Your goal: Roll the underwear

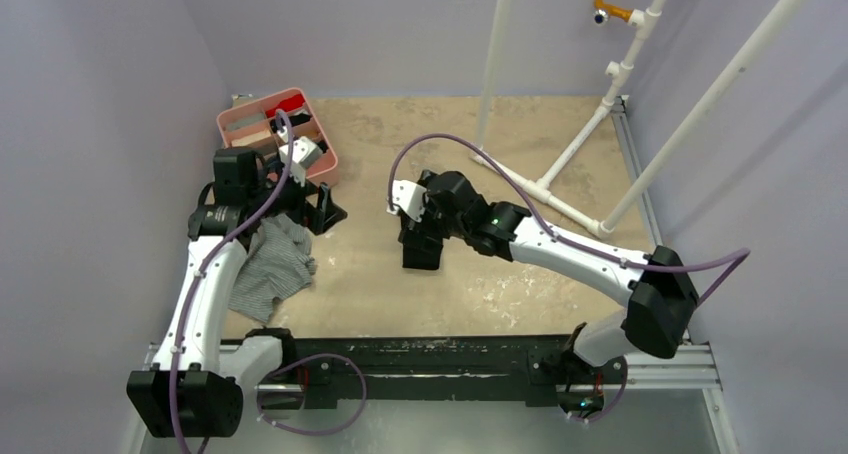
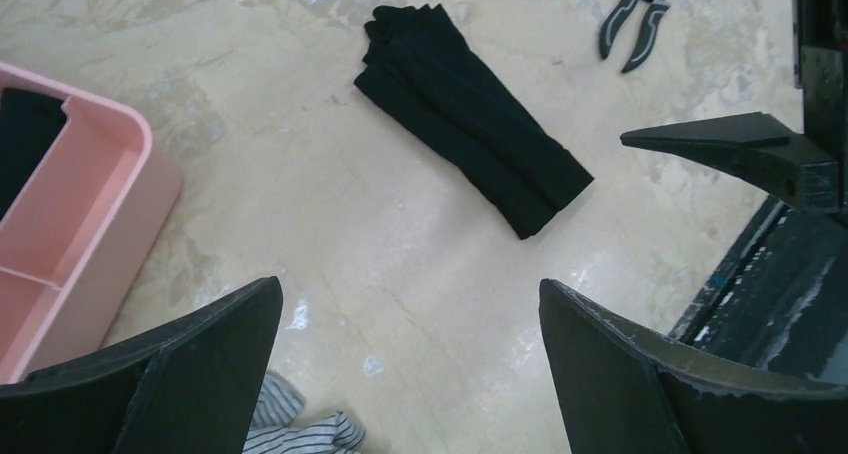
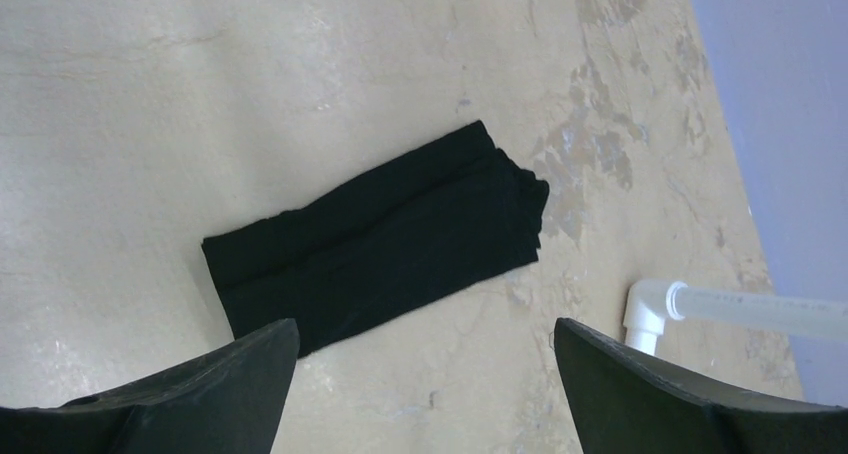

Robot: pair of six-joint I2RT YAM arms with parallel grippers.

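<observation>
A black folded strip of underwear lies flat mid-table, with a bunched far end and a squared near end. My right gripper hovers open above it, partly hiding it in the top view. My left gripper is open and raised left of the underwear, with nothing between its fingers.
A pink divided bin with folded items stands back left. Grey striped cloth lies below the left arm. White pipes stand on the right. Pliers show in the left wrist view. The front middle is clear.
</observation>
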